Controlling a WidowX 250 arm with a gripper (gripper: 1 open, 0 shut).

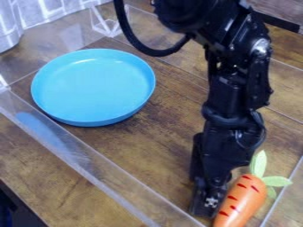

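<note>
An orange toy carrot (244, 199) with red marks and pale green leaves lies at the bottom right, tilted with its leaves toward the back. My black gripper (211, 191) is low at the wooden surface, just left of the carrot and very close to it. Its fingertips are dark and partly hidden, with no object visible between them. A blue round plate (92, 75) lies at the upper left.
A clear plastic wall (83, 164) runs diagonally along the left and front of the wooden board (130, 151). White cloth is at the top left corner. The middle of the board is bare.
</note>
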